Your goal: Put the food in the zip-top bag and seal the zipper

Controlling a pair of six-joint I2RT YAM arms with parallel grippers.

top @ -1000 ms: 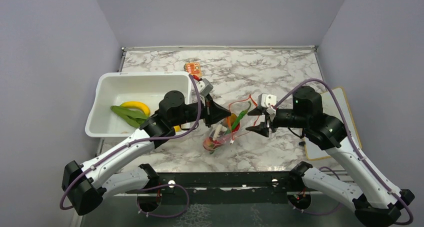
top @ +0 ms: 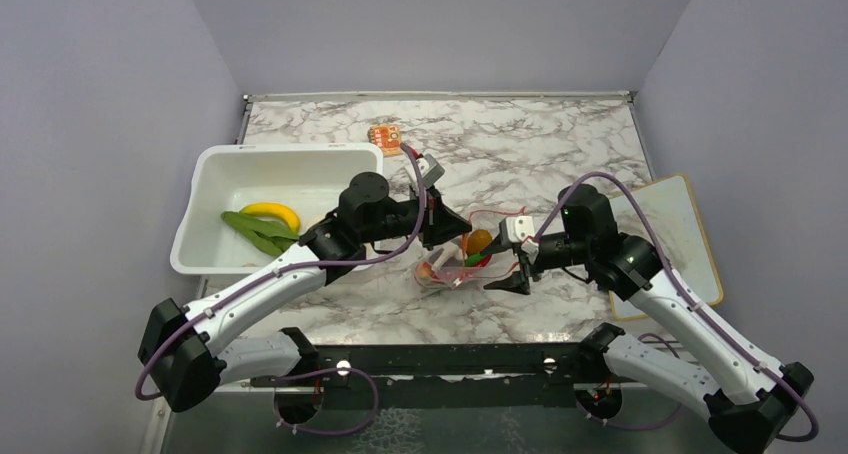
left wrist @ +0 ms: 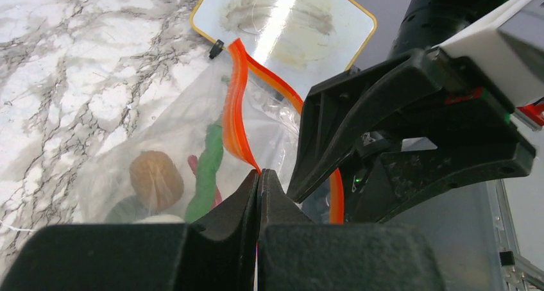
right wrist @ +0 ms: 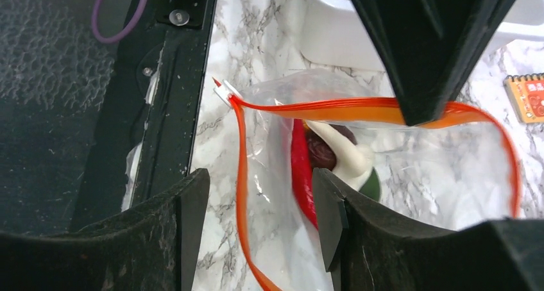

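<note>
The zip bag (top: 450, 274) holds mixed food: a red item (right wrist: 301, 166), a white one (right wrist: 349, 153), a brown round item (left wrist: 156, 181) and a green one (left wrist: 204, 175). Its orange zipper rim (left wrist: 235, 111) stands open. My left gripper (top: 462, 228) is shut at the bag's rim, the orange strip running to its fingertips; whether it pinches it is unclear. My right gripper (top: 500, 264) is open at the bag's mouth, with an orange rim strand between its fingers in the right wrist view.
A white tub (top: 205, 194) with a banana (top: 270, 210) and green produce stands at the left. An orange notepad (top: 384, 134) lies at the back. A yellow-edged board (top: 680, 204) is at the right. The back of the table is clear but for the orange notepad.
My right gripper has moved left to the bag, while my left gripper has shifted slightly right. The bag and its rim have changed shape.
</note>
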